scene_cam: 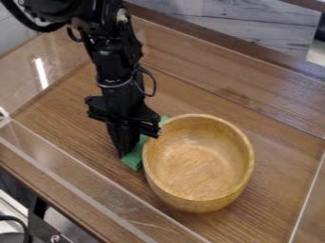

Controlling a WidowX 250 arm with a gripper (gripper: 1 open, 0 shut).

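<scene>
My black gripper [124, 142] hangs low over the wooden table, its tips down at a green item [133, 161] that lies flat and partly hidden by the gripper and by a yellow bowl [200, 161]. The bowl is empty and stands just right of the gripper. The fingertips are small and dark, and I see nothing clearly held between them.
Bare wooden tabletop [235, 71] spreads behind and to the right of the bowl. A pale marble-like panel [254, 24] runs along the back. The table's edge and dark space lie at the lower left.
</scene>
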